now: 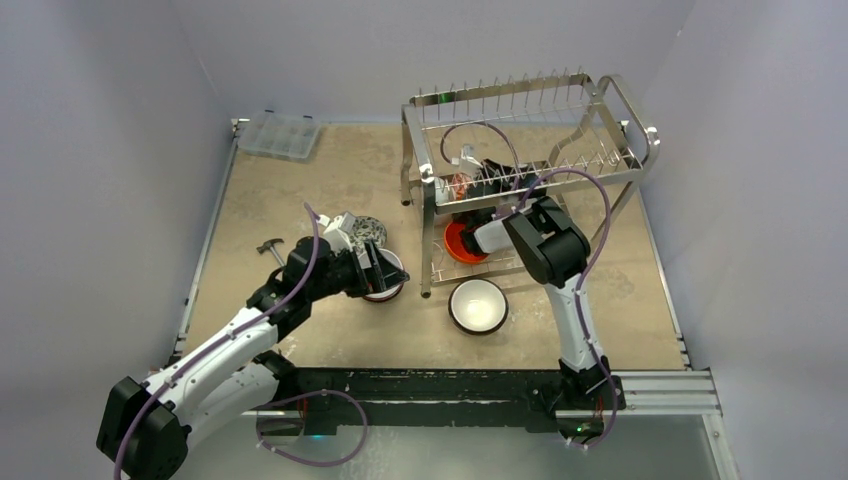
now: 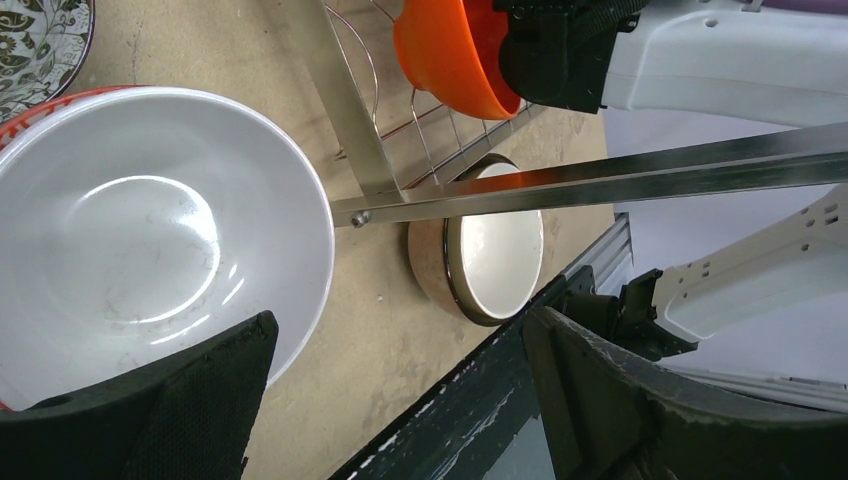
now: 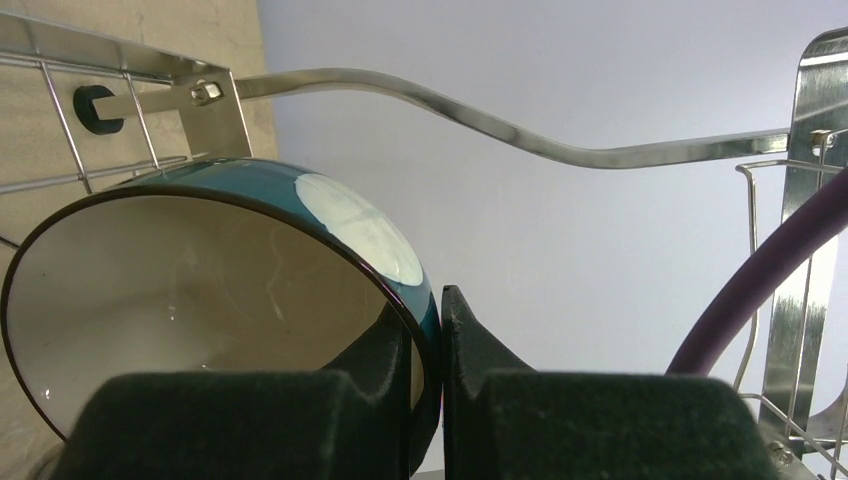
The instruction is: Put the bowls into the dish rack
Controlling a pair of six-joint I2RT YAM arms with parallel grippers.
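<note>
My right gripper is shut on the rim of a blue-and-white bowl (image 3: pixel 180 290) with a cream inside, within the dish rack (image 1: pixel 630 160)'s lower level. An orange bowl (image 1: pixel 457 247) sits on that level nearby. My left gripper stands open over a white bowl (image 2: pixel 160 250) outside the rack, beside a patterned bowl (image 1: pixel 368 228). A cream bowl with a dark rim (image 1: pixel 478 305) rests on the table in front of the rack. In the top view the rack and arm mostly hide the held bowl.
A clear plastic organiser (image 1: pixel 280 134) lies at the back left and a hammer (image 1: pixel 270 245) at the left. The rack's bars and uprights surround my right gripper. The table is bare right of the rack.
</note>
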